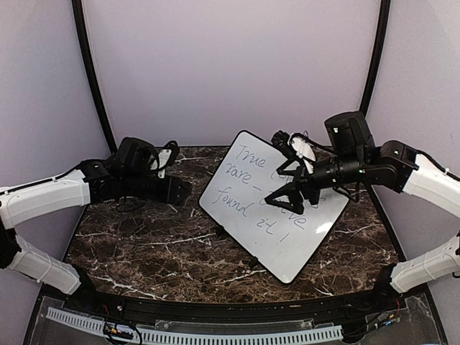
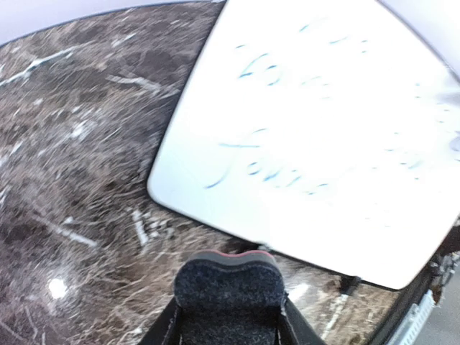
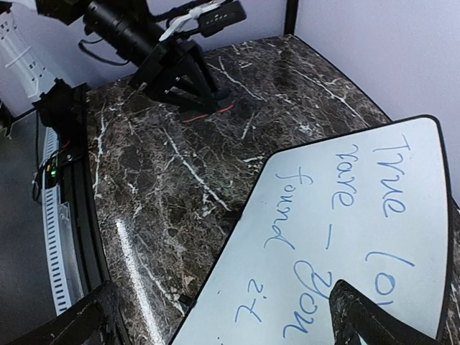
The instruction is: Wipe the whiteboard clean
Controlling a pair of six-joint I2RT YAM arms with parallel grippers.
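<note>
The whiteboard (image 1: 286, 253) lies turned at an angle on the table, with handwriting in thin dark strokes across it. In the right wrist view, words such as "True", "rare" and "found" (image 3: 280, 208) are legible. My left gripper (image 1: 172, 190) is shut on a dark eraser (image 2: 230, 298), which has a grey and red edge. It holds the eraser above the table, left of the board and apart from it. Over the board's upper middle hangs my right gripper (image 1: 285, 201), open and empty, covering some of the writing in the top view.
Dark marbled tabletop (image 1: 144, 251) is clear to the left and in front of the board. Two small black pieces (image 1: 253, 263) sit at the board's lower left edge. Pale walls (image 1: 230, 72) enclose the back and sides.
</note>
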